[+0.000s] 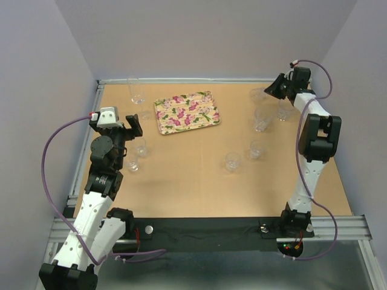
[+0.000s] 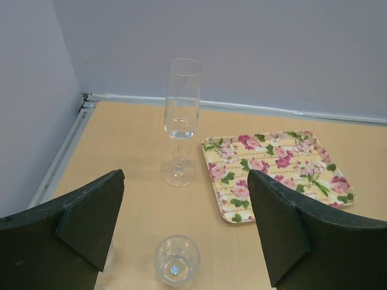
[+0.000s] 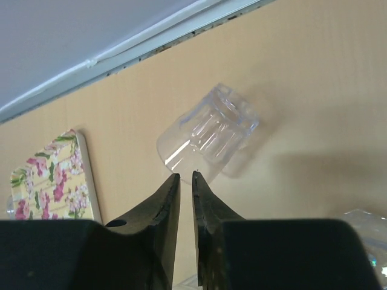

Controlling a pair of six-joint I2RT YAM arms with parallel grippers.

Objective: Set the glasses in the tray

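Observation:
A clear glass (image 1: 257,95) is at the far right of the table, at the tips of my right gripper (image 1: 268,91). In the right wrist view this glass (image 3: 208,130) is tilted, base pointing away, and my right gripper is shut on its rim. The flower-patterned tray (image 1: 187,112) lies empty at the back, left of centre. Over the left side, my left gripper is open with nothing between its fingers. Below it stand a tall stemmed glass (image 2: 181,115) and a short glass (image 2: 176,260).
Two tumblers, one glass (image 1: 262,119) and another glass (image 1: 285,110), stand close to the right arm. Nearer the front are a small glass (image 1: 233,161) and a second small glass (image 1: 256,149). Bare table lies between these and the tray. Walls border the table's back and sides.

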